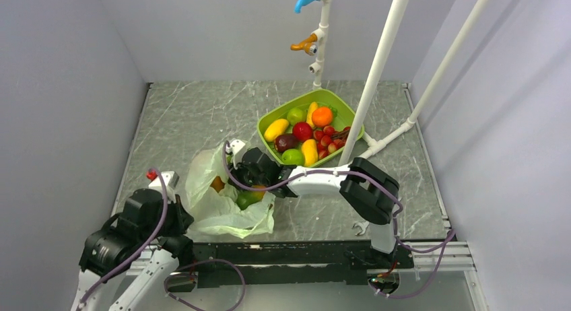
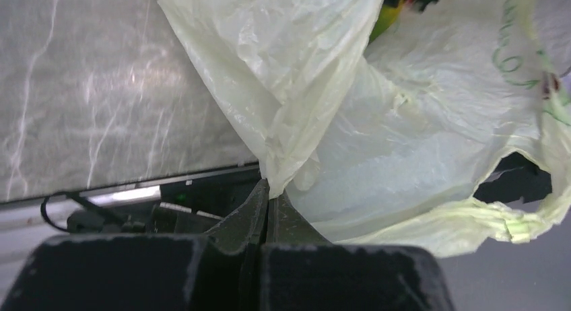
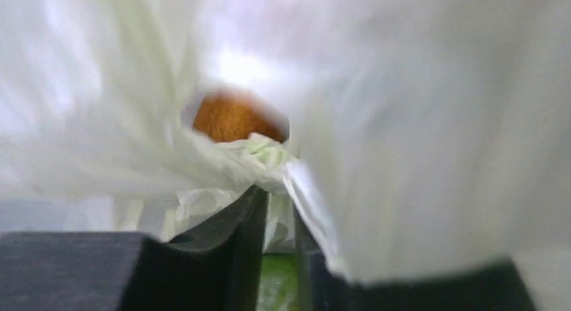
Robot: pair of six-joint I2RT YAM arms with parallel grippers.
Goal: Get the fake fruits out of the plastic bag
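The pale translucent plastic bag [image 1: 229,220] lies mouth open at the front middle of the counter. My left gripper is shut on a pinched fold of its film. Inside the bag show a brown-orange fruit [image 1: 217,184] and a green-and-orange one [image 1: 246,199]. My right gripper stands slightly open at the bag, no fruit between its fingers; film lies against its right finger. Beyond the fingertips a brown fruit [image 3: 232,118] peeks through a gap in the film, and a green fruit [image 3: 277,284] shows between the fingers.
A green tray [image 1: 351,109] of mixed fruits stands behind the right arm. White pipes [image 1: 377,48] rise to its right. A wrench [image 1: 361,227] lies near the front edge. Clear counter [image 1: 182,116] spreads at the back left.
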